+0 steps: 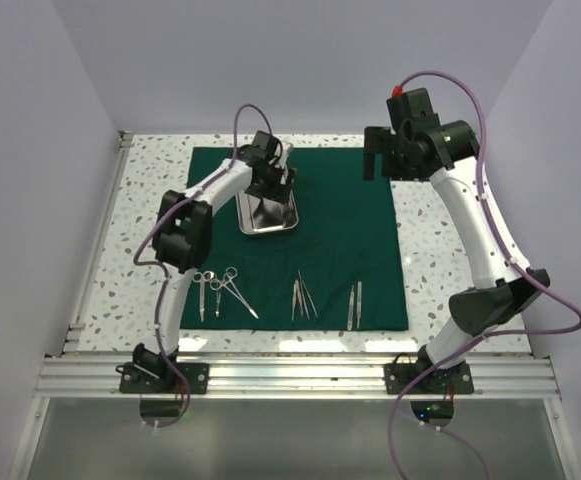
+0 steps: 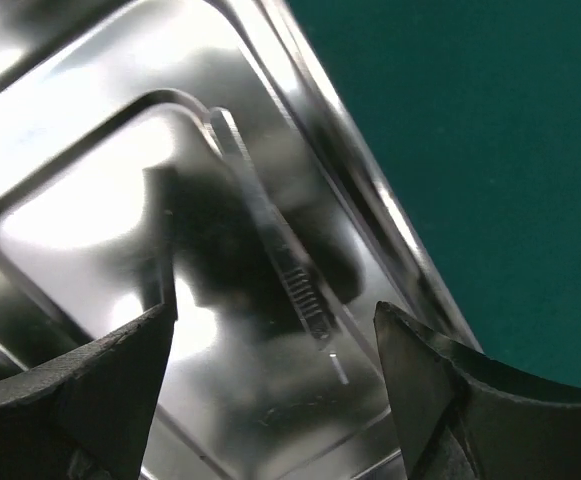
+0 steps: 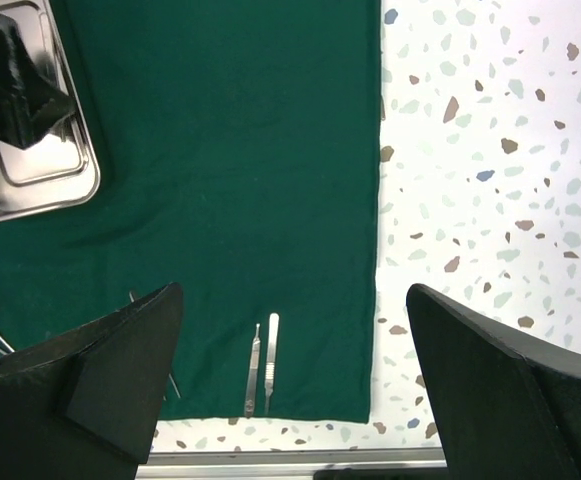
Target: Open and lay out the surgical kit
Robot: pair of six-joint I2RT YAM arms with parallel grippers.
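Note:
In the steel tray (image 1: pixel 243 222) on the green cloth lies a slim metal instrument with a ribbed grip (image 2: pixel 260 220), slanting along the tray's right side. Over the tray is my left gripper (image 1: pixel 278 190), open, its two fingers spread to either side of the instrument's lower end and nothing held. In the left wrist view its fingertips (image 2: pixel 410 340) are close above the tray floor. My right gripper (image 1: pixel 377 155) hangs open and empty above the cloth's far right edge. Two slim handles (image 3: pixel 272 350) rest side by side near the cloth's front right.
Several scissor-like clamps (image 1: pixel 232 285) lie at the cloth's front left. Tweezers and other thin tools (image 1: pixel 300 298) lie at its front middle. The green cloth (image 1: pixel 345 230) is bare right of the tray. Speckled tabletop (image 1: pixel 430 240) borders it.

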